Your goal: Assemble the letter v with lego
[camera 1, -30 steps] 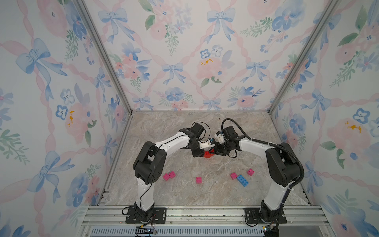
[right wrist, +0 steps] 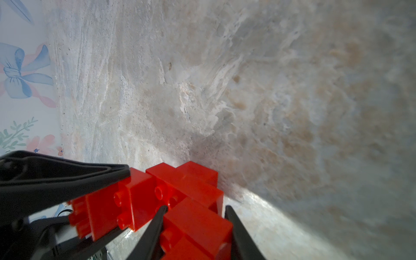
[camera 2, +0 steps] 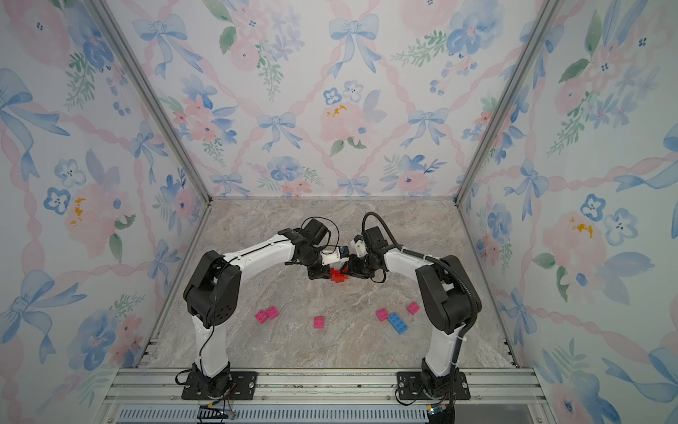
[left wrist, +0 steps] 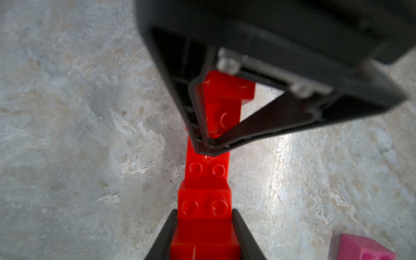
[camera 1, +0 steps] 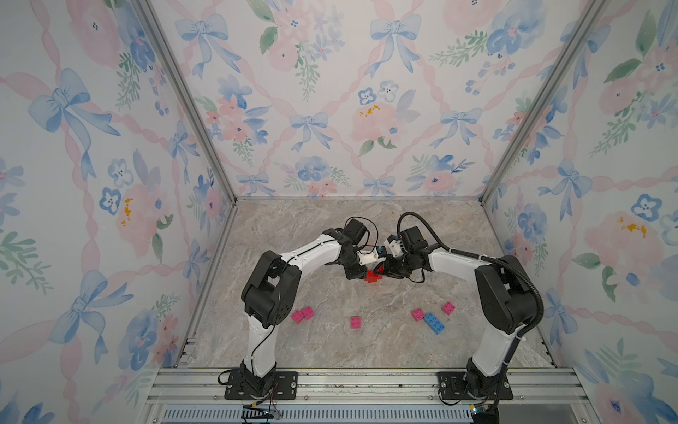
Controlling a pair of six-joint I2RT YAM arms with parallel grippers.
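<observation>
Red bricks joined in a stepped shape (camera 1: 373,276) are at the centre, between both grippers and partly hidden by them. In the left wrist view my left gripper is shut on a red brick at the bottom; the right gripper's black body hangs over the upper bricks. In the right wrist view my right gripper is shut on a red brick (right wrist: 197,221) at the end of the stepped row, with the other gripper's black parts at left.
Pink bricks (camera 1: 355,322) lie loose along the front, several in all, with a blue brick (camera 1: 433,323) at front right. The back of the marble surface is clear.
The left arm's elbow has shifted very slightly rightward; the grippers and red bricks stay in nearly the same place.
</observation>
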